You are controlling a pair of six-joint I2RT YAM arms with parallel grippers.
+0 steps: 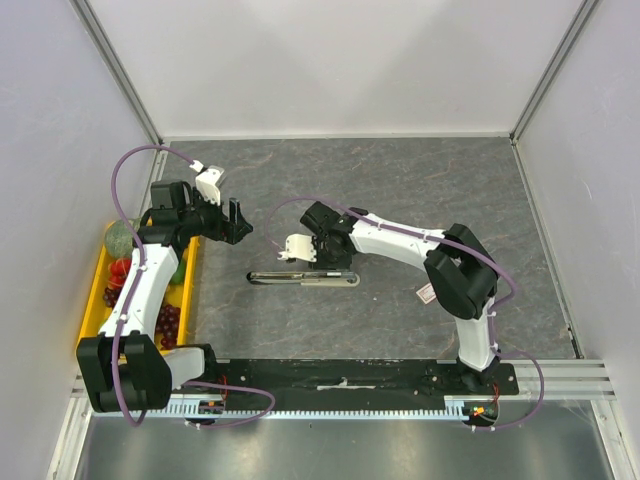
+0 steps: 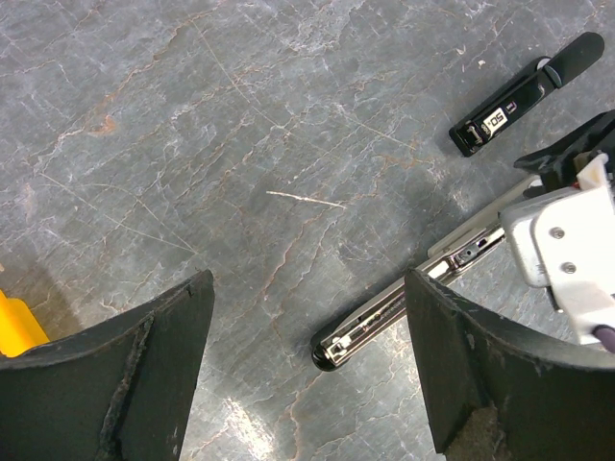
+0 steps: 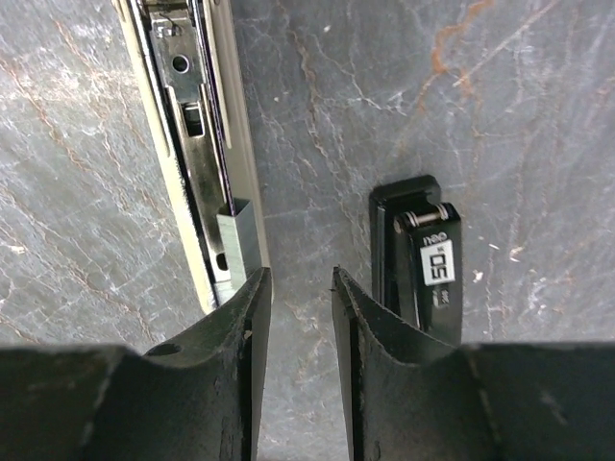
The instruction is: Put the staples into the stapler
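Observation:
An opened stapler [image 1: 285, 279] lies lengthwise across the mid-table; in the right wrist view its magazine [image 3: 190, 144] shows, with a grey staple strip [image 3: 240, 245] at its near end, just beyond my right gripper. That gripper's fingers stand part open over this end; whether anything is between the tips is unclear, and nothing shows there. The right arm hides part of the stapler in the top view. My left gripper [image 1: 228, 222] hangs open and empty at the left, above and behind the stapler's left end.
A small black tool [image 3: 432, 269] lies beside the stapler. A yellow basket of produce [image 1: 186, 300] fills the left edge. A small card box [image 1: 426, 293] lies to the right. The back of the table is clear.

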